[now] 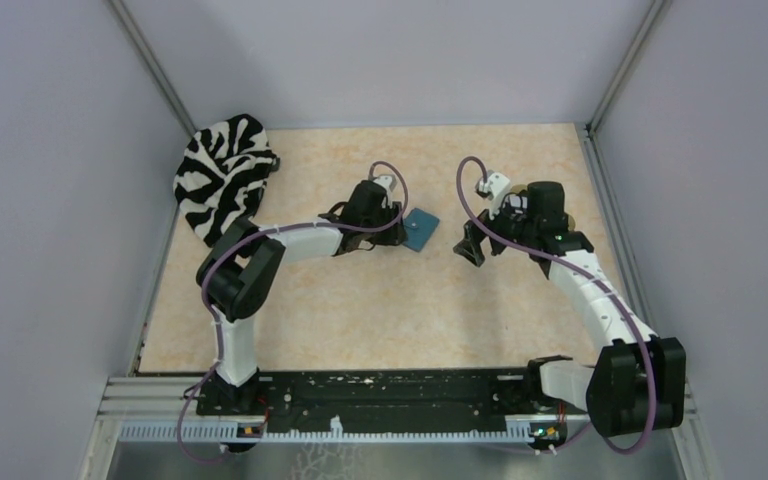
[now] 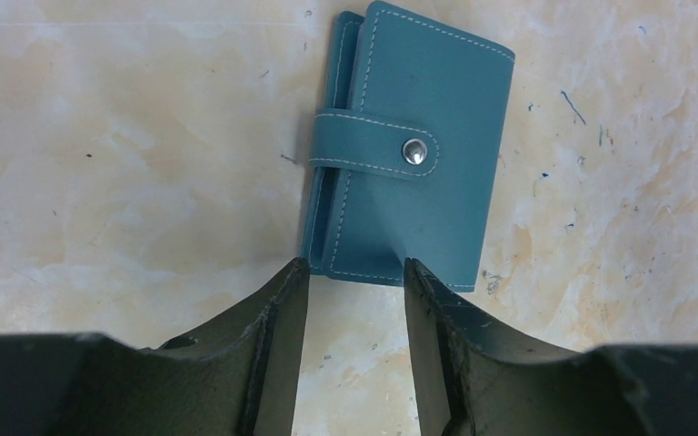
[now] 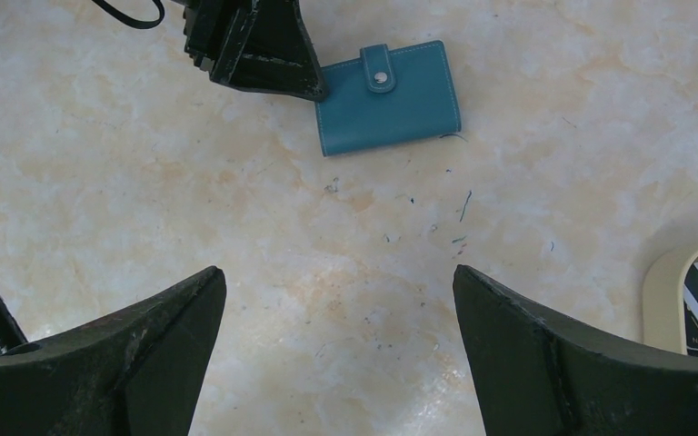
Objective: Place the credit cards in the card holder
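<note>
The teal card holder lies on the table with its snap strap across one edge, also visible in the top view (image 1: pixel 422 226) and right wrist view (image 3: pixel 391 118). My left gripper is part open at the holder's near edge, nothing clearly between its fingertips. My right gripper stands open above bare table to the right of the holder, nothing between its fingers.
A cream container (image 3: pixel 663 309) with dark and white contents sits beside my right gripper. A zebra-patterned cloth (image 1: pixel 222 175) lies at the back left. The front middle of the table is clear.
</note>
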